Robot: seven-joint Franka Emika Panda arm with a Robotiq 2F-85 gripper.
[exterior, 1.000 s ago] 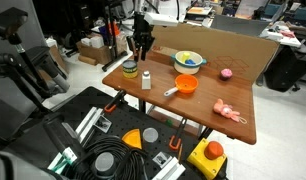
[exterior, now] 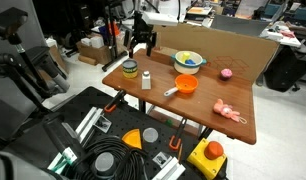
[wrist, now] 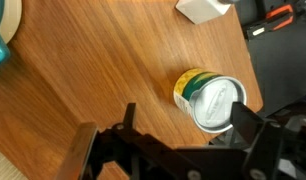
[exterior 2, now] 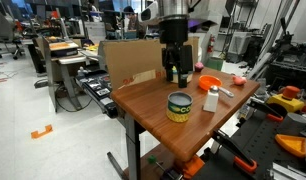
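A can with a green-and-yellow label (exterior 2: 179,108) stands upright at the table's corner. Its pale round top (wrist: 215,103) shows from above in the wrist view. My gripper is open, with nothing held between its black fingers. In exterior view 2 the gripper (exterior 2: 180,78) hangs above the table, over and behind the can, apart from it. Exterior view 1 shows the gripper (exterior: 142,50) higher than the can (exterior: 130,68) and slightly to its right. Beside the can stands a small white bottle (exterior: 146,83).
A bowl with yellow and blue contents (exterior: 188,62), an orange bowl (exterior: 186,84), a white utensil (exterior: 171,91), a round reddish item (exterior: 226,73) and a pink toy (exterior: 229,110) are spread across the wooden table (exterior: 211,93). A cardboard panel (exterior: 233,52) borders the back.
Compared with one second ago, the gripper sits slightly differently above the can, its fingers appearing a little farther apart. The table objects have not visibly moved.
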